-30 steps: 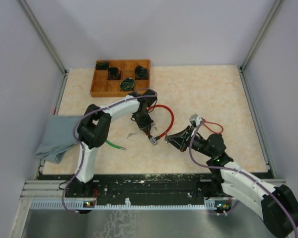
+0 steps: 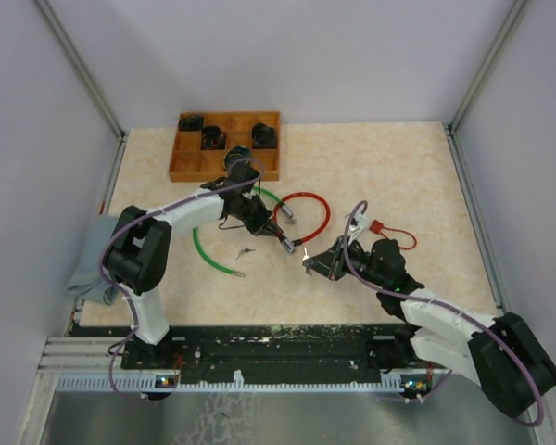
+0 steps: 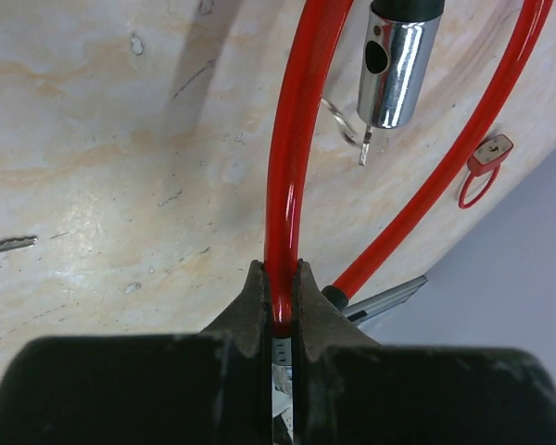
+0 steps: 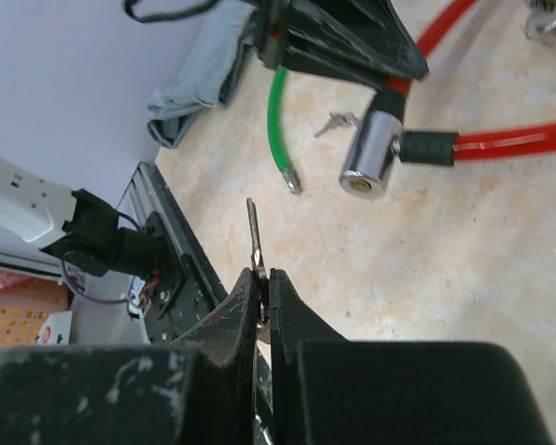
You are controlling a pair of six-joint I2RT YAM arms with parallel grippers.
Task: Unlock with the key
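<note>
In the top view my left gripper (image 2: 271,229) is shut on the red cable lock (image 3: 286,176), with the silver lock cylinder (image 4: 365,158) hanging just beyond its fingertips. The right wrist view shows the cylinder's keyhole facing toward that camera. My right gripper is shut on a thin key (image 4: 255,232), held upright a short way from the cylinder, not touching it. Another key (image 2: 245,252) lies on the table beside a green cable lock (image 2: 208,259).
A wooden compartment tray (image 2: 195,158) holds dark coils at the back. A small red padlock loop (image 2: 400,233) lies on the right. Folded grey cloth (image 2: 97,264) is at the left edge. The middle front of the table is clear.
My left gripper went back from the front, carrying the red lock. The right gripper has moved slightly left, toward the cylinder, with the key.
</note>
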